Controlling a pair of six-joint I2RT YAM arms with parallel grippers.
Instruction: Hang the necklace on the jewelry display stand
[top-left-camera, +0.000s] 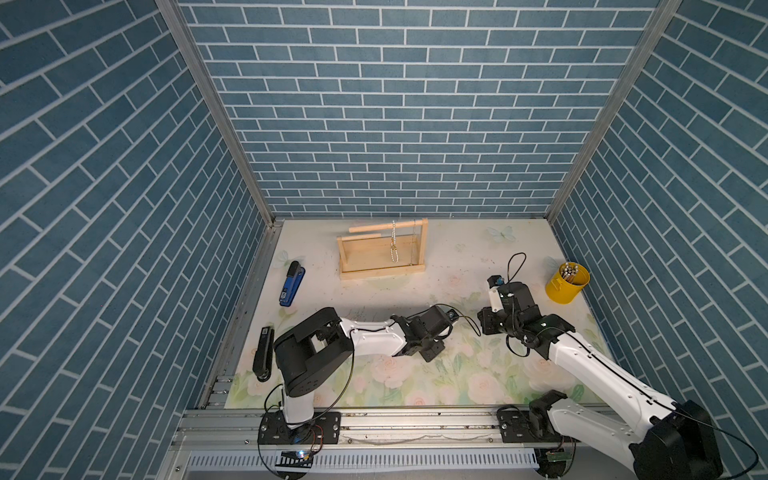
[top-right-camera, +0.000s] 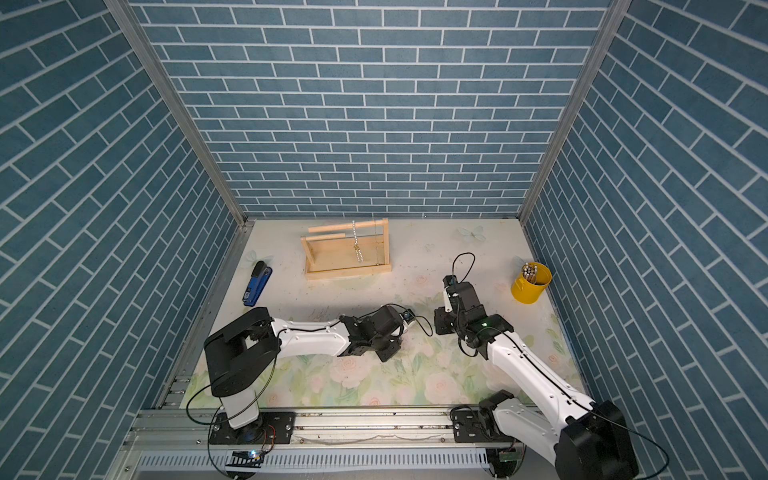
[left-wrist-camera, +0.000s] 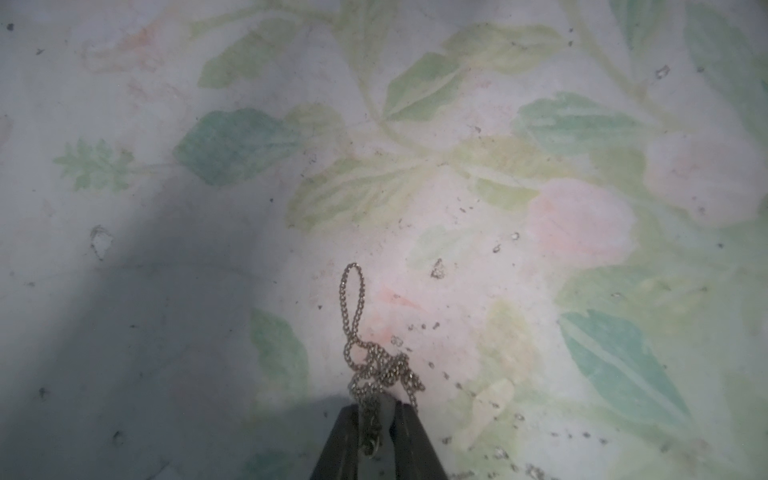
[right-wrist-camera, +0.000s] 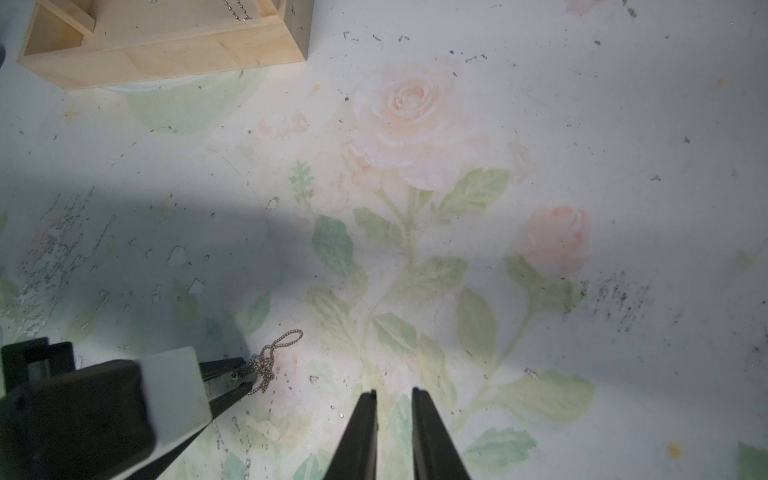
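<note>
A beaded metal necklace (left-wrist-camera: 382, 372) lies in a small heap on the flowered table, one loop stretching away. My left gripper is partly open around the heap's near end. Beads rest beside its left finger (left-wrist-camera: 344, 428), and a gap shows towards the right one. In the right wrist view the same necklace (right-wrist-camera: 264, 364) sits at the left gripper's tips. My right gripper stands open above bare table, right of the left gripper, with nothing between its fingers. The wooden display stand (top-left-camera: 382, 273) is at the back.
Another beaded strand (top-left-camera: 393, 240) hangs from the stand's upper bar. A yellow mug (top-left-camera: 562, 289) with contents stands at the right edge. A blue stapler (top-left-camera: 291, 285) and a black object (top-left-camera: 263, 354) lie left. Table between arms and stand is clear.
</note>
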